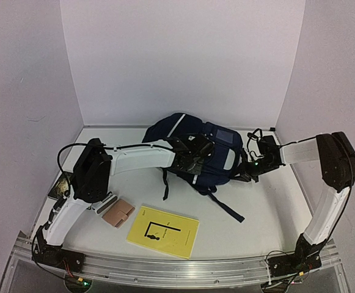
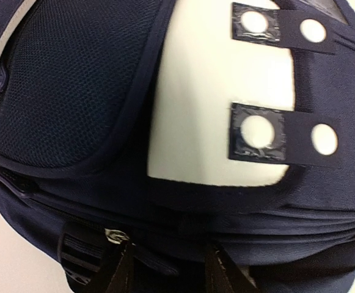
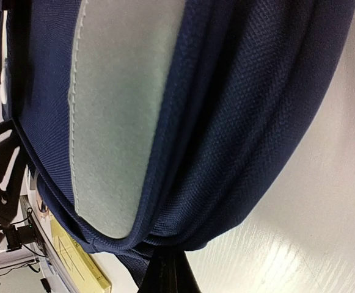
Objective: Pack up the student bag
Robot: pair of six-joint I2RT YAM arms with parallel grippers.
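The dark navy student bag (image 1: 186, 126) lies at the back centre of the table, a strap trailing toward the front right. Above its front side is my left gripper (image 1: 195, 165). The left wrist view shows its fingertips (image 2: 117, 268) apart, with dark fabric and a zipper pull (image 2: 156, 261) behind the gap. At the bag's lower right corner sits my right gripper (image 1: 243, 174). In the right wrist view its fingers (image 3: 176, 271) are together, and folds of the bag's edge (image 3: 146, 235) run in to the tips, so it appears shut on that fabric.
A yellow book (image 1: 165, 231) lies at the front centre. Left of it are a pinkish-brown wallet (image 1: 118, 212) and a grey stapler-like item (image 1: 106, 201). A dark patterned item (image 1: 59, 186) is partly hidden by the left arm. The front right table is bare.
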